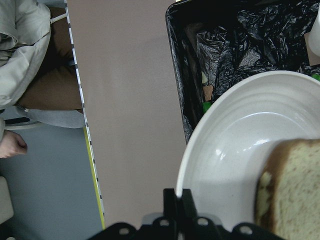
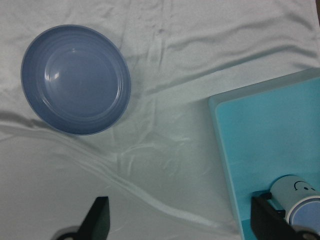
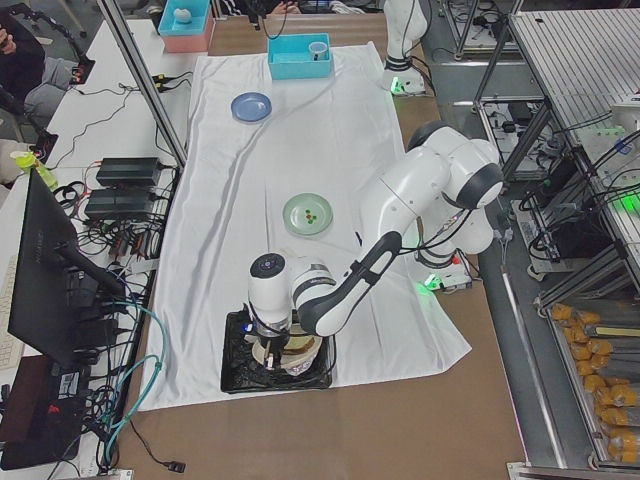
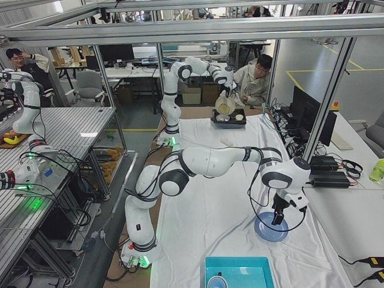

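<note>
My left gripper is shut on the rim of a white bowl (image 1: 225,175) holding a bread slice (image 1: 290,190), tilted over the black lined tray (image 3: 235,370). My right gripper, open and empty, hangs over the white cloth between the blue plate (image 2: 75,80) and a cyan bin (image 2: 260,130); in the camera right view it is above that plate. A light blue mug (image 2: 295,197) lies in the bin. A green plate (image 3: 308,225) with small pieces on it sits mid-cloth.
A monitor (image 3: 55,300), cables and black boxes line the side table on the left. A metal table (image 3: 580,70) stands to the right. A seated person (image 4: 252,84) is beside the black tray. Much of the cloth is clear.
</note>
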